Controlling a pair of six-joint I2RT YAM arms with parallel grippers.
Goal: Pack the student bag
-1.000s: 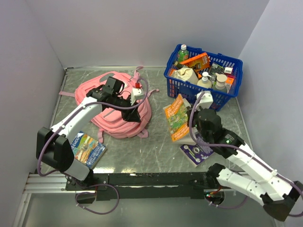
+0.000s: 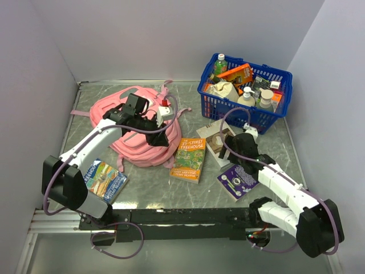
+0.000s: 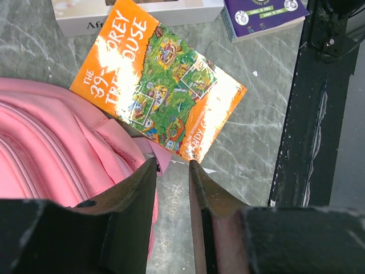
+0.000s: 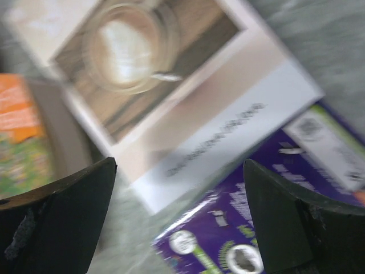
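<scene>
The pink bag lies on its side on the left of the table. Beside it an orange treehouse book rests flat, clear of both grippers. Against that book's right side lies a pale book with a cup on its cover, and a purple book is nearer the front edge. A blue-yellow book sits at front left. Over the bag's right part, my left gripper is partly open, nothing between its fingers. My right gripper hangs open and empty above the pale and purple books.
A full blue basket with bottles and boxes stands at the back right. Walls close in the back and both sides. Bare table shows at the front middle.
The orange book, earlier raised at my right gripper, has come down to the left and now lies flat, released. The right arm has drawn lower. My left arm looks nearly still.
</scene>
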